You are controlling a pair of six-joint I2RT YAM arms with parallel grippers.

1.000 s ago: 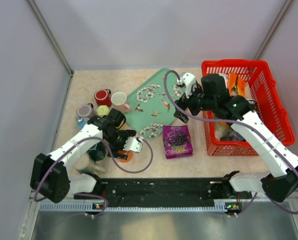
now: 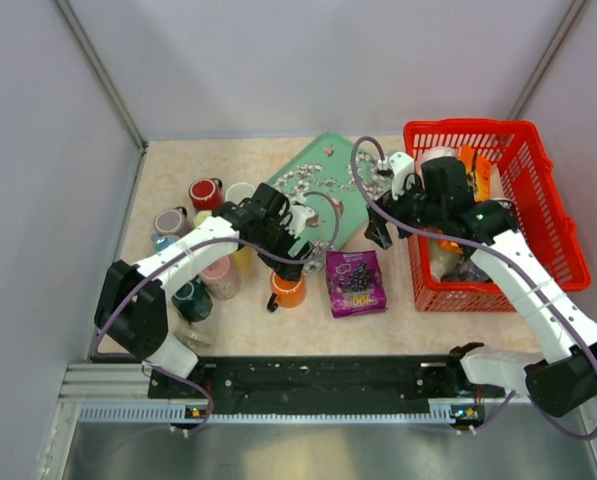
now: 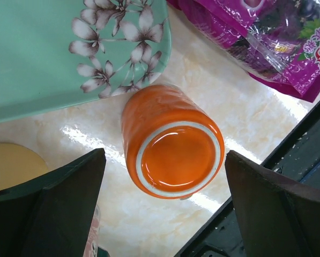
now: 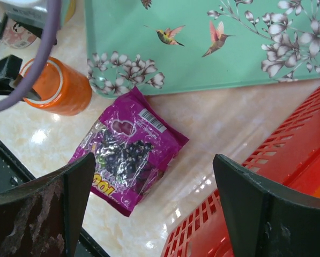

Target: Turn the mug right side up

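The orange mug (image 2: 287, 292) stands upside down, its ringed base (image 3: 178, 155) facing up in the left wrist view; its handle points toward the front left in the top view. My left gripper is open over it, fingertips either side of the base, with a gap visible. The mug also shows in the right wrist view (image 4: 68, 93). My right gripper hangs open over the counter between the purple grape bag (image 4: 127, 155) and the red basket, holding nothing.
A green flowered tray (image 2: 323, 160) lies behind the mug. The red basket (image 2: 568, 250) of packages fills the right. Several mugs and cups crowd the left, including a red mug (image 2: 204, 195). Bare counter shows in front of the bag.
My left gripper has moved back and to the right with the orange mug and let go of it. My right gripper has moved slightly right.
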